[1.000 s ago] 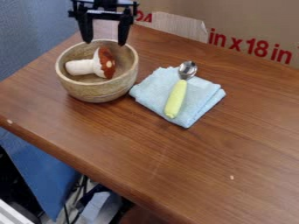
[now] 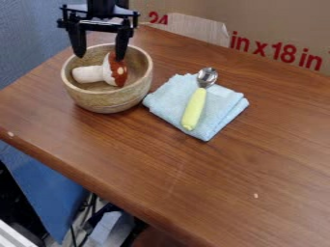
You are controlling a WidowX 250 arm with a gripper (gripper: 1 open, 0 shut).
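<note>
My black gripper (image 2: 100, 46) is at the top left, open, its two fingers apart just over the wooden bowl (image 2: 107, 97). Inside the bowl lies a white and reddish-brown object (image 2: 95, 72), like a toy mushroom, on its side; the gap between my fingers is above it. To the right, a folded light blue cloth (image 2: 225, 114) carries a spoon with a pale yellow handle (image 2: 198, 105) and a metal head.
The wooden table (image 2: 233, 183) is clear across its front and right. A cardboard box (image 2: 276, 39) stands behind it. The table's left edge drops to a blue panel and cables below.
My gripper has moved left and a little down over the bowl. The bowl, its contents, the cloth and the spoon look unmoved.
</note>
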